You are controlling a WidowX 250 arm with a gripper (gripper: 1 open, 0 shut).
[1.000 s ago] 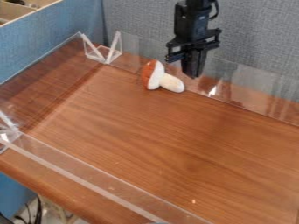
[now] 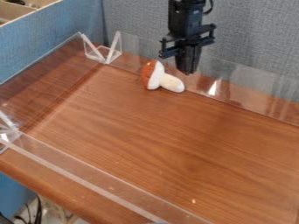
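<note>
A toy mushroom [image 2: 163,80] with a red-and-white cap and pale stem lies on its side near the back of the wooden table [image 2: 163,153]. My black gripper [image 2: 187,68] hangs just above and behind it, slightly to the right of the cap, apart from it, shut with nothing visible between its fingers.
Clear plastic walls edge the table, with white corner brackets [image 2: 103,51] at back left and at front left. A blue panel stands left, a grey padded wall behind. The middle and front of the table are clear.
My gripper has moved slightly to the left, closer over the mushroom. The mushroom has not visibly moved.
</note>
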